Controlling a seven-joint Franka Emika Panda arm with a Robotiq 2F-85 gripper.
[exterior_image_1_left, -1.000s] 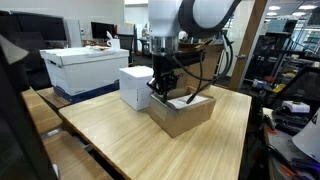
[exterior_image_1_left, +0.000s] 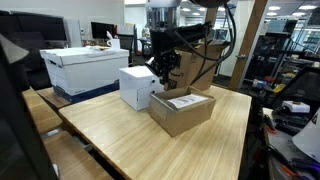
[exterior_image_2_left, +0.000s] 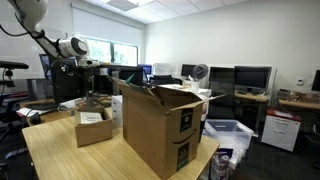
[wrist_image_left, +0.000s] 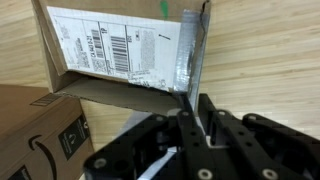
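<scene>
An open cardboard box (exterior_image_1_left: 182, 116) stands on the wooden table, with a white labelled sheet (wrist_image_left: 112, 42) lying inside it. Silver tape (wrist_image_left: 187, 55) runs along one side of the box in the wrist view. My gripper (exterior_image_1_left: 161, 77) hangs just above the box's rear left corner. Seen from the wrist, the gripper has its fingertips over the taped edge. They look close together; how wide they stand, and whether anything is between them, is unclear.
A white box (exterior_image_1_left: 137, 86) stands behind the open box, and a white lidded carton (exterior_image_1_left: 82, 72) is at the back left. A large cardboard box (exterior_image_2_left: 165, 132) also occupies the table. Bare tabletop (exterior_image_1_left: 125, 135) lies to the front left.
My gripper has risen from the open box's rear edge in exterior view 1. The open box and its sheet appear to have stayed in place.
</scene>
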